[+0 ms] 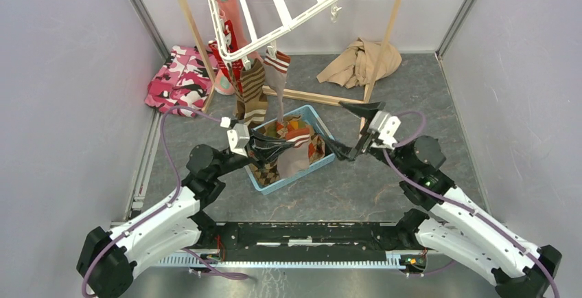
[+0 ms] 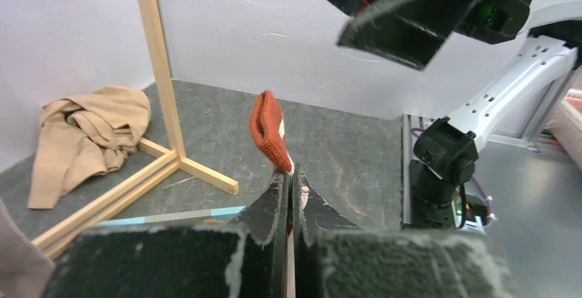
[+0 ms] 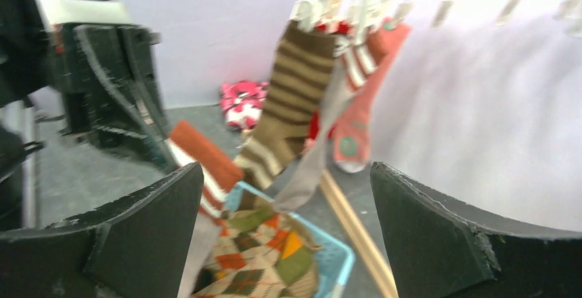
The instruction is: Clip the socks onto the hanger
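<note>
A grey sock with red-and-white cuff [image 1: 294,155] hangs from my left gripper [image 1: 287,143], shut on its cuff, over the blue basket [image 1: 276,187]; the cuff pokes up between the fingertips in the left wrist view. My right gripper [image 1: 331,121] stands open to the right of that sock, nothing between its fingers. The white hanger [image 1: 305,14] at the top holds several clipped socks, including a brown striped sock [image 3: 296,78], a grey striped sock [image 1: 275,71] and a pink sock [image 3: 357,133]. More patterned socks [image 3: 243,270] lie in the basket.
Wooden frame bars [image 1: 309,96] stand behind the basket. A pink camouflage cloth [image 1: 175,82] lies at the back left, a beige cloth [image 1: 357,64] at the back right. The floor right of the basket is clear.
</note>
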